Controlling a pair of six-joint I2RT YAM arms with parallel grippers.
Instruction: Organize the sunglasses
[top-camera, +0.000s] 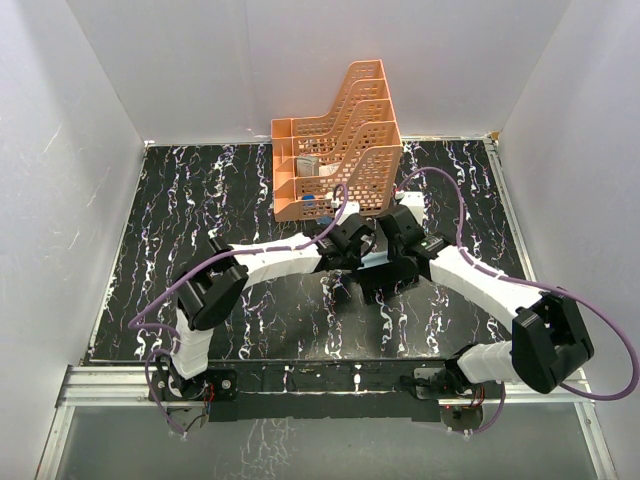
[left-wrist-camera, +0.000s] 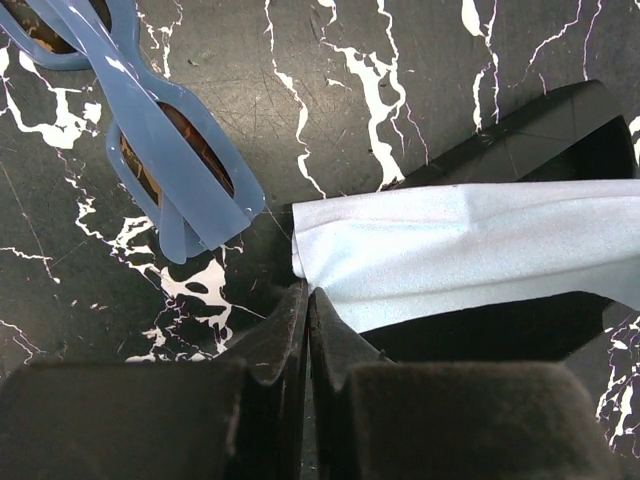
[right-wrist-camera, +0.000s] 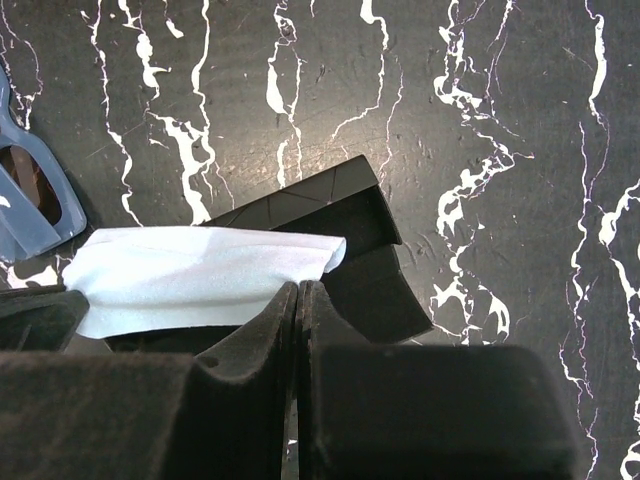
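Note:
A folded pale blue-white cloth is stretched between my two grippers, over an open black case on the table. At one end of the cloth my left gripper is shut on its corner. My right gripper is shut on the edge near the other end. The cloth hides much of the case, and in the top view the arms cover most of both. Blue-framed sunglasses with brown lenses lie folded to the left of the case, apart from it.
An orange slotted organizer stands at the back centre, holding a few small items. The dark marbled table is bare on the left. Grey walls close in the sides and back.

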